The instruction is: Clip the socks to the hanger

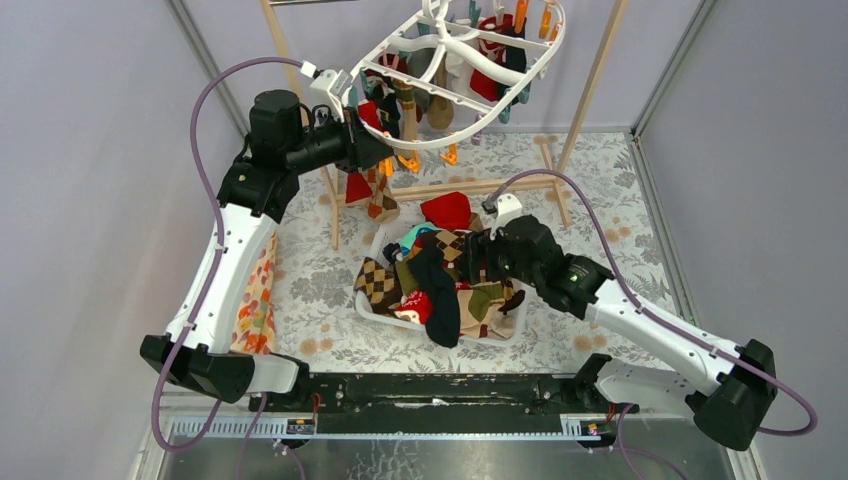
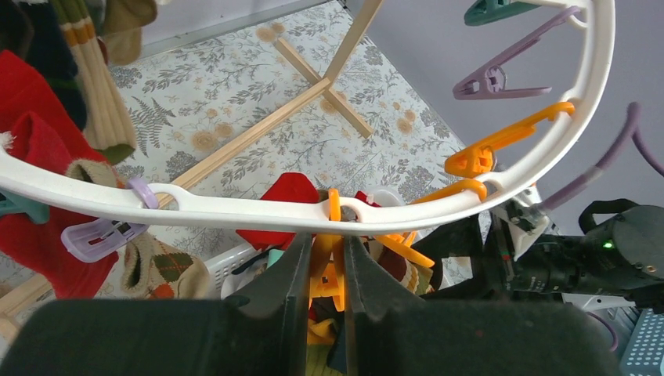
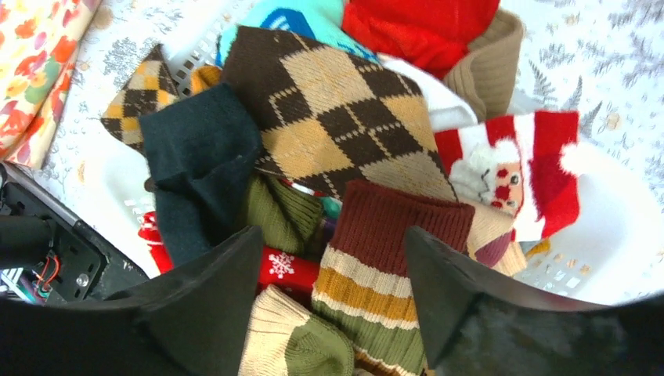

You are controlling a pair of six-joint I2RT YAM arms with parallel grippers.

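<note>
A white hanger ring (image 1: 470,130) with coloured clips and hung socks is at the top. My left gripper is shut on an orange clip (image 2: 329,290) at its rim. Below, a white basket (image 1: 365,312) holds many socks, among them a dark sock (image 3: 200,172), an argyle sock (image 3: 329,117) and a striped sock (image 3: 372,290). My right gripper hovers over these with its blurred fingertips apart, the striped sock showing between them.
A wooden stand (image 1: 590,70) carries the hanger. Flowered fabric (image 1: 255,300) lies left of the basket. The patterned floor right of the basket is clear.
</note>
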